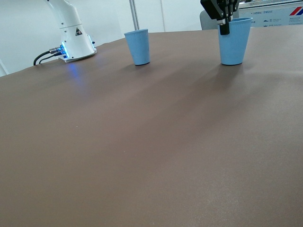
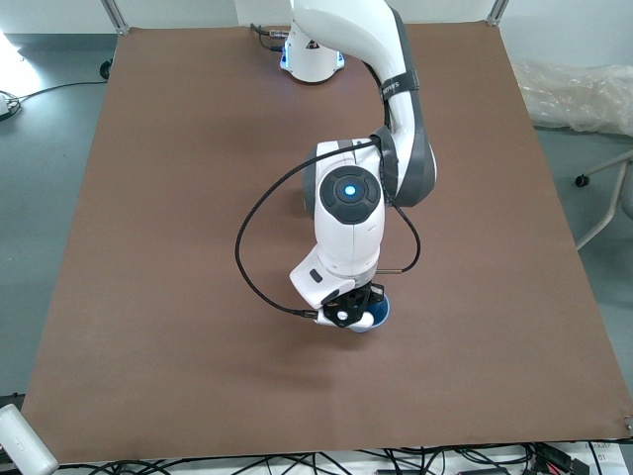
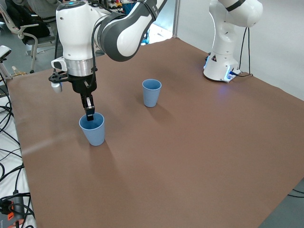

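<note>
The black gripper (image 3: 89, 115) points down from the white arm. In the right camera view its tip is at the rim of a light blue cup (image 3: 93, 133). In the top camera view the fingertips (image 1: 225, 29) overlap that cup (image 1: 233, 47) near its upper rim; whether they grip it I cannot tell. A second blue cup (image 3: 151, 92) stands apart, farther back on the brown table (image 3: 180, 166). In the left camera view the arm (image 2: 341, 247) hides most of the cup (image 2: 379, 309) at the gripper.
The arm's own white base (image 3: 218, 69) with cables stands at the table's edge. Cables run along another edge (image 2: 435, 457). Most of the tabletop is bare.
</note>
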